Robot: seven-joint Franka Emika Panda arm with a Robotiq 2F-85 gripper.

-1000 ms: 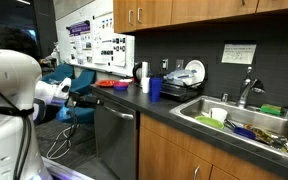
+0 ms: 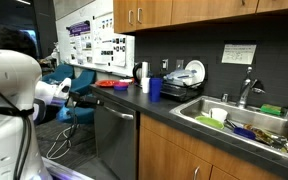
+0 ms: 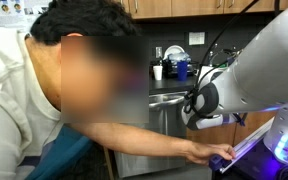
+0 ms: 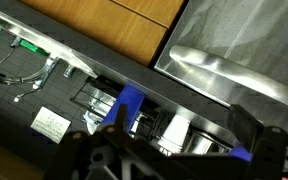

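Note:
My gripper stands open in the wrist view, its dark fingers wide apart with nothing held between them. Beyond it show the steel dishwasher front and its long handle (image 4: 234, 72), turned aslant. In exterior view 1 the dishwasher (image 2: 116, 135) is closed under the counter, with my arm (image 2: 12, 85) to its left; the gripper is small and dark there. A blue container (image 2: 155, 88) stands on the counter, also visible as a blue container (image 4: 129, 103) in the wrist view.
A person (image 3: 44, 90) leans close beside my arm, one hand (image 3: 212, 152) on a small dark object low down. The sink (image 2: 234, 125) holds several items. A white pitcher (image 2: 141, 72), a dish rack (image 2: 189, 74) and red things (image 2: 112, 83) occupy the counter.

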